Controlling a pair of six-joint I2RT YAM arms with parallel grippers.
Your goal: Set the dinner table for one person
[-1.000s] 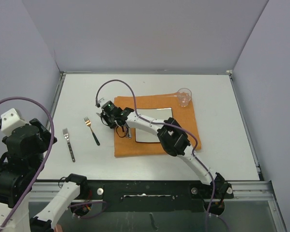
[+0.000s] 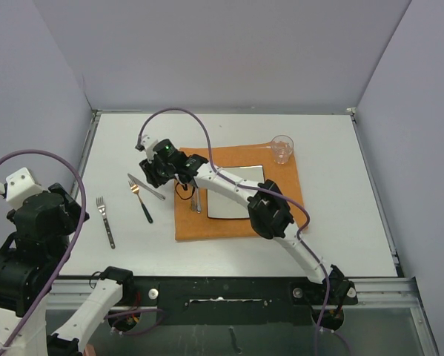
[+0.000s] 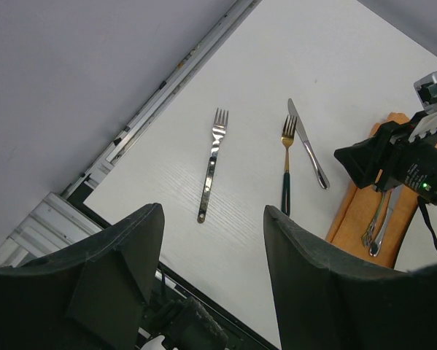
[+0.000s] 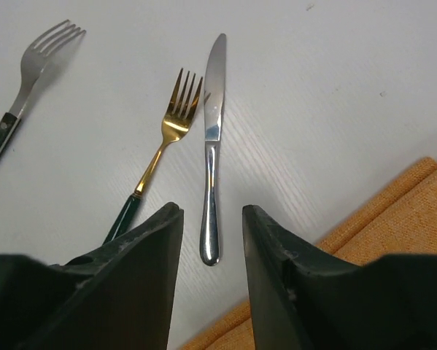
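My right gripper is open over a silver knife (image 4: 213,95), whose handle lies below its fingertips, left of the orange mat (image 2: 192,230). A gold fork (image 4: 176,124) with green handle and a silver fork (image 3: 217,146) lie farther left. On the mat are a white square plate (image 2: 225,208), a glass (image 2: 282,147) at the back right, and more silverware (image 3: 380,226) left of the plate, partly hidden by the right arm. My left gripper hangs open at the table's left, holding nothing.
Walls border the white table at back and sides. The table's right side and front strip are bare. The right arm reaches across the mat and plate from the front right.
My right gripper has moved back and left from over the mat's left edge, leaving the knife on the table. The left arm stays nearly still.
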